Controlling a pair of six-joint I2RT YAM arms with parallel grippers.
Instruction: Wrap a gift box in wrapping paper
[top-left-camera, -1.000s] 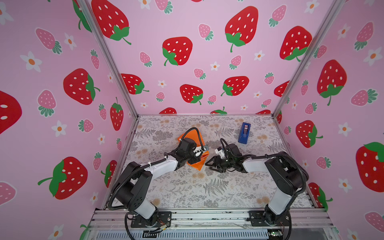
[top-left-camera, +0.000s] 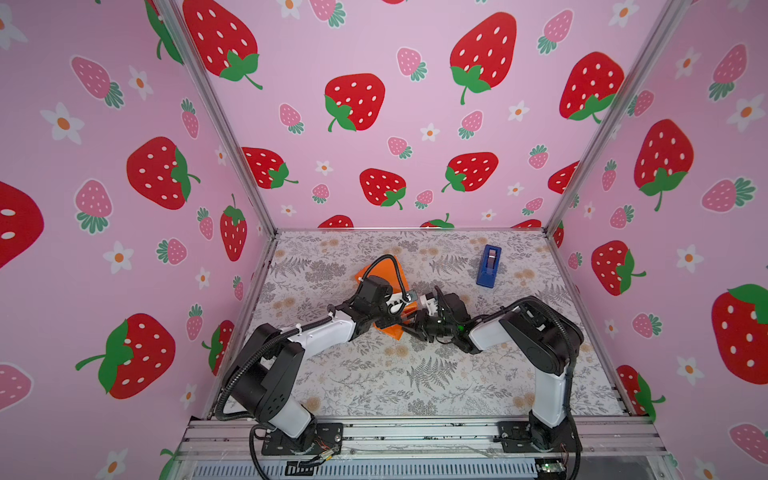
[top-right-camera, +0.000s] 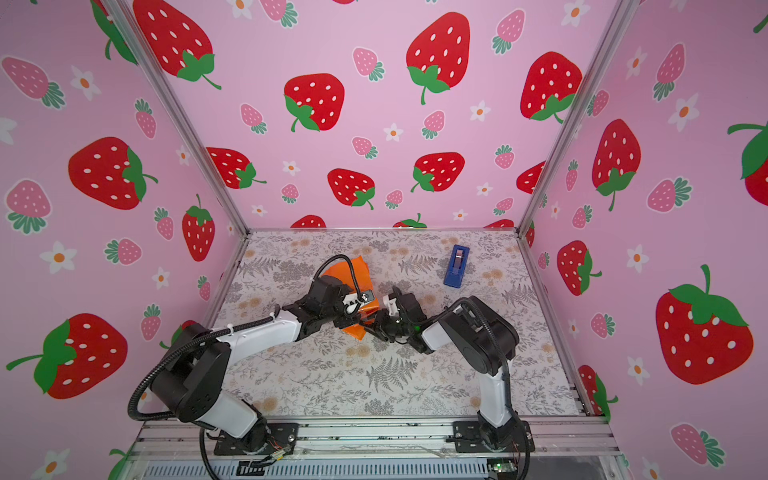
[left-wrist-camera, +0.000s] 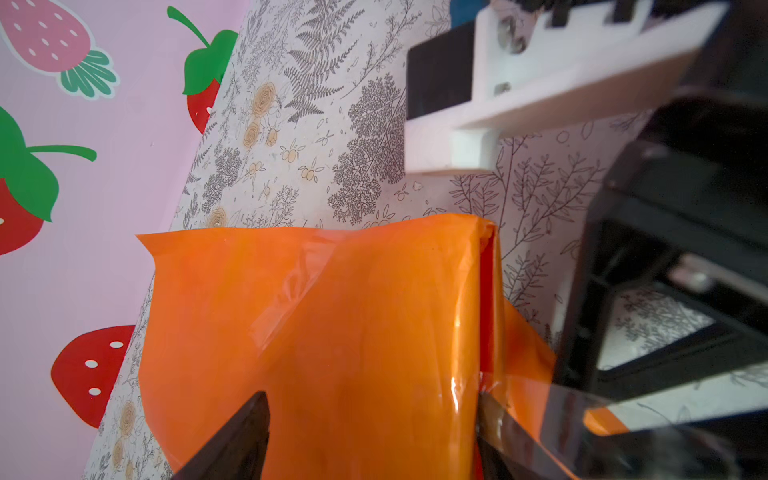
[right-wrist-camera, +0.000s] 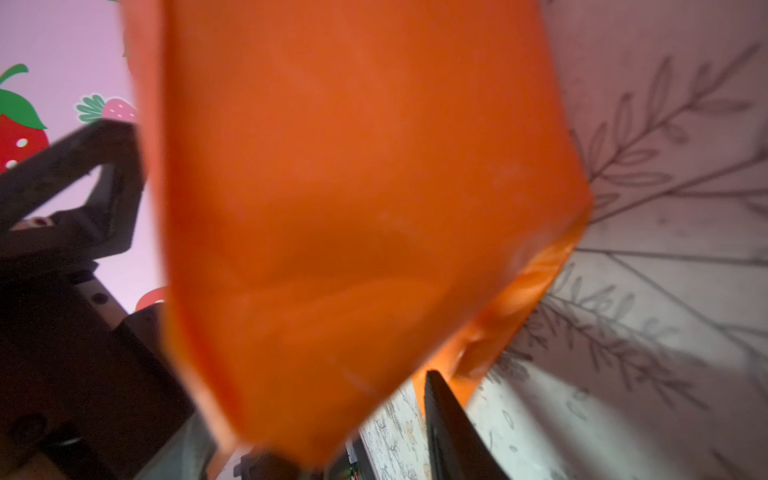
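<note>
Orange wrapping paper (left-wrist-camera: 320, 344) is bent around a boxy form in the left wrist view; a strip of red shows inside its folded right edge. The gift box itself is covered, so I cannot see how much is wrapped. My left gripper is open, its fingers on either side of the paper-covered block. From the right, my right gripper reaches in at the block's side. Its fingers stand apart, and a blurred orange flap (right-wrist-camera: 360, 200) hangs in front of and between them. Whether they touch the paper I cannot tell.
A blue tape dispenser (top-left-camera: 489, 265) lies at the back right of the patterned table (top-left-camera: 448, 392). Both grippers crowd close together over the paper, the white part (left-wrist-camera: 512, 112) of one arm near its top. The front and both sides of the table are clear.
My right gripper has moved left, up to the paper and close to the left gripper. The left arm and the tape dispenser have stayed in place.
</note>
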